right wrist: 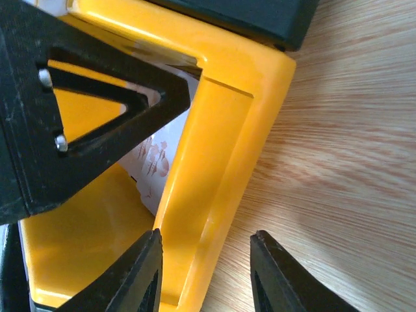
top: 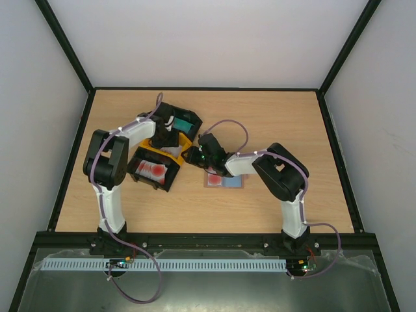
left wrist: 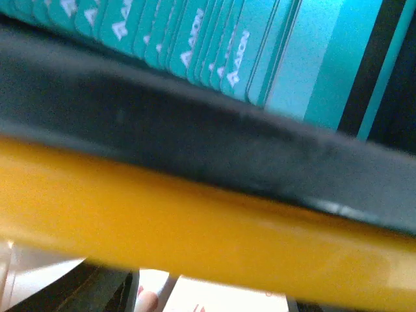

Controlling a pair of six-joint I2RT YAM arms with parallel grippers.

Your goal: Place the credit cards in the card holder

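A yellow holder (top: 180, 156) sits between two black trays, with white cards (right wrist: 156, 162) partly visible inside. Teal cards (left wrist: 188, 45) fill the rear black tray (top: 195, 133); red-and-white cards (top: 151, 170) lie in the front black tray (top: 138, 178). My left gripper (top: 170, 138) is over the yellow holder; its fingers are mostly hidden behind the rim in the left wrist view. My right gripper stands part open at the yellow holder's outer corner, nothing visible between its fingertips except the holder's wall beyond. A black gripper body covers part of the holder in the right wrist view.
A pad (top: 231, 181) with red and blue halves lies under the right arm. Bare wood (right wrist: 351, 162) is free to the right of the holders and across the table's right side.
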